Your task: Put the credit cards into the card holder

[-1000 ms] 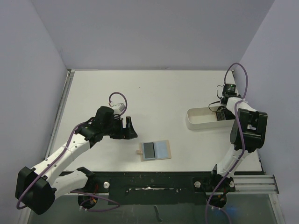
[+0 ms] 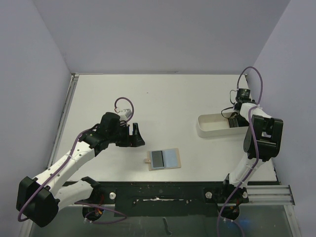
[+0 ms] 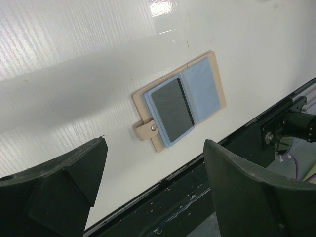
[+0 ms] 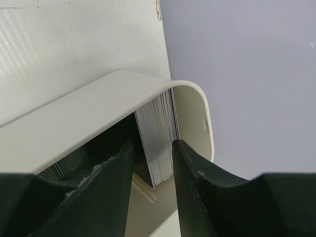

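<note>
The open card holder (image 3: pixel 201 90), tan with pale blue sleeves and a dark panel, lies flat near the table's front edge. My left gripper (image 2: pixel 131 139) hangs behind and to the left of it in the top view, open and empty. In the right wrist view, a stack of cards (image 4: pixel 154 133) stands on edge at one end of a white box (image 4: pixel 89 101). My right gripper is partly open, its fingertips on either side of the stack. Whether the pads touch any card cannot be told.
Inside the box, a dark space lies beside the stack, and more thin edges (image 4: pixel 53 170) show at the lower left. A grey wall (image 4: pixel 247 74) rises close to the box's right end. The table (image 2: pixel 163 108) between the arms is bare except for the card holder and the white box.
Across the top views, both arms, the box and the card holder hold the same places. Any movement of the right fingers is too small to see there.
</note>
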